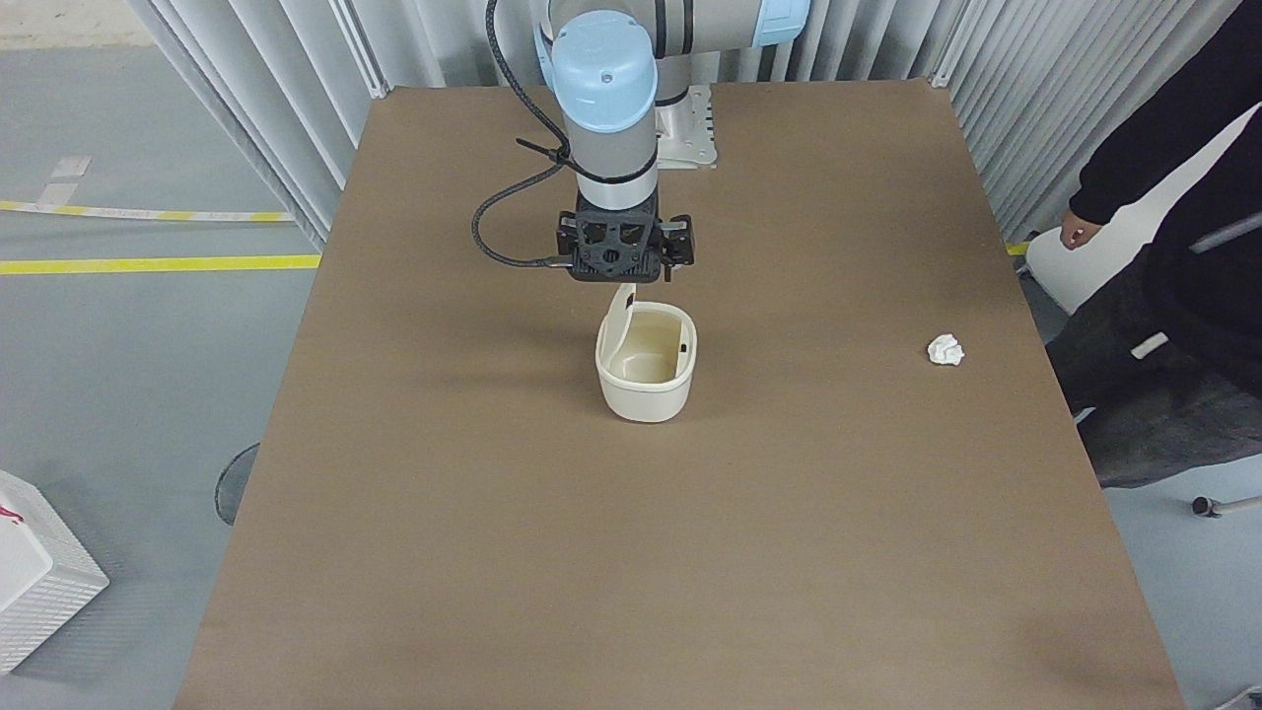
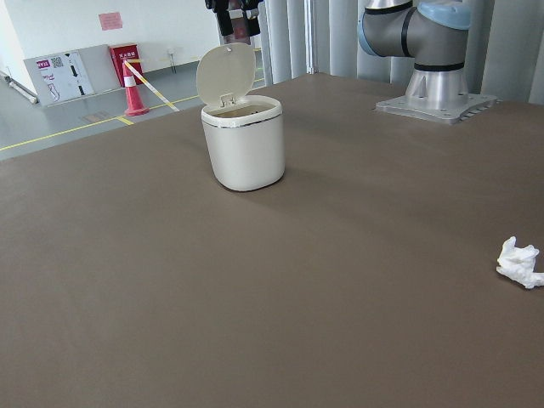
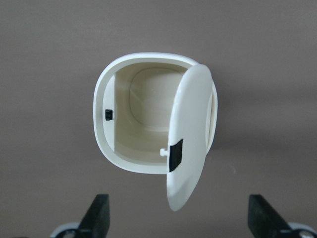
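Note:
A small cream bin (image 1: pixel 645 390) (image 2: pixel 244 155) (image 3: pixel 156 167) stands on the brown table (image 1: pixel 450 497) with its lid (image 2: pixel 226 72) (image 3: pixel 190 124) raised; from above, its interior looks empty. My gripper (image 1: pixel 627 266) hangs over the bin, fingers wide open at the bottom of the wrist view, nothing between them. A crumpled white paper (image 1: pixel 946 350) (image 2: pixel 518 263) lies apart on the table, to the right of the bin in the front view.
My arm's base (image 2: pixel 433 106) is at the table's back. A person (image 1: pixel 1171 296) is beside the right edge. Most of the table is bare.

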